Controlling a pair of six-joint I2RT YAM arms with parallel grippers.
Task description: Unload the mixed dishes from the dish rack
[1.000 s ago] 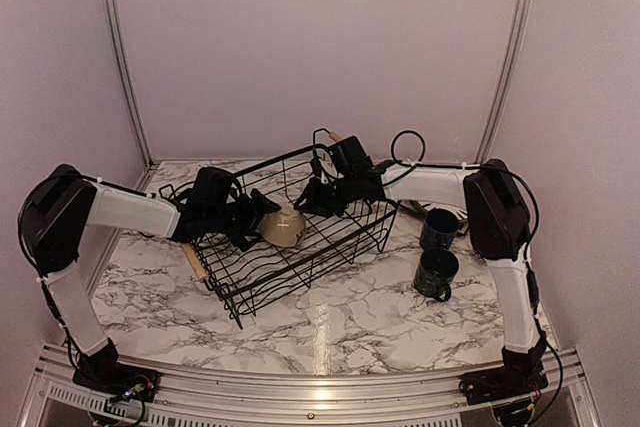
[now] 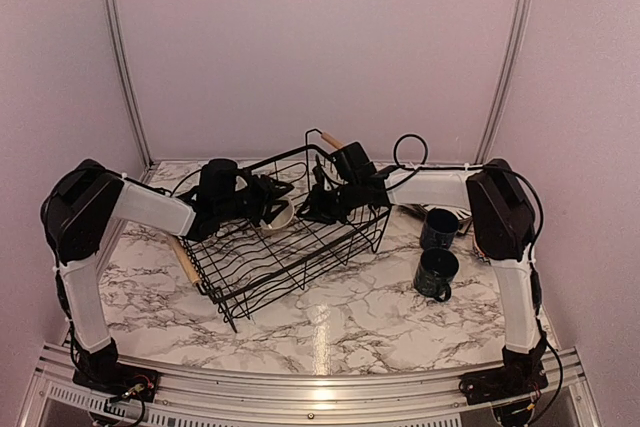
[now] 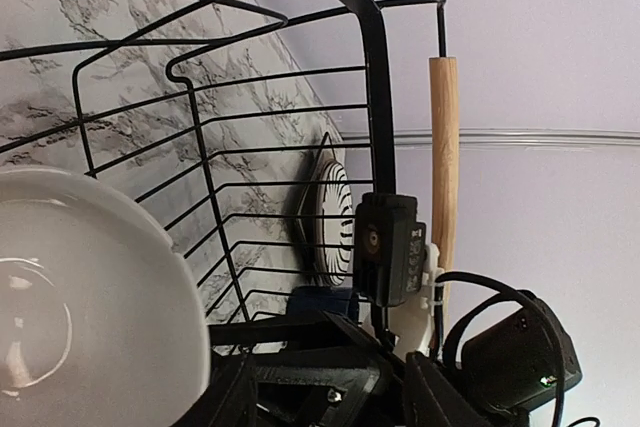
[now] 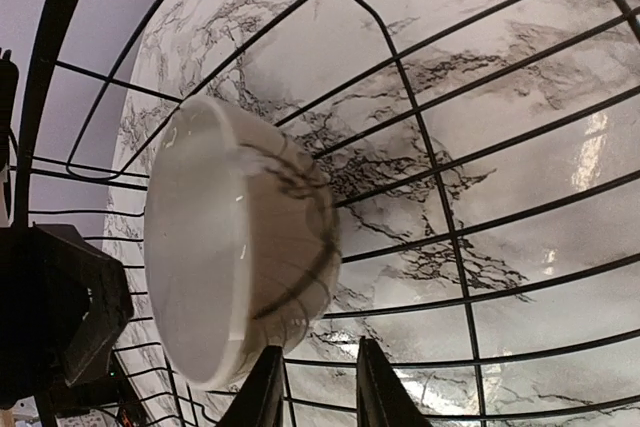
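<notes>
A bowl, white inside and tan outside (image 2: 280,217), is tilted onto its side in the black wire rack (image 2: 300,269). Its white inside fills the lower left of the left wrist view. My left gripper (image 2: 277,199) is at the bowl's upper left; in the left wrist view its fingers (image 3: 236,387) are beside the rim, and contact is unclear. On the bowl's right is my right gripper (image 2: 312,204). Its fingertips (image 4: 265,387) stand a little apart, one overlapping the lower rim in view. Whether either gripper has a hold on the bowl is unclear.
Two dark mugs, a rear one (image 2: 438,228) and a front one (image 2: 436,274), stand right of the rack. Behind them a plate (image 3: 334,222) is partly hidden. The rack has wooden handles (image 2: 184,261). Bare marble (image 2: 330,332) lies in front.
The bowl has turned from showing its tan outside to showing its white inside, and sits slightly further left. My left gripper has moved right, over it. The rack has slid slightly left.
</notes>
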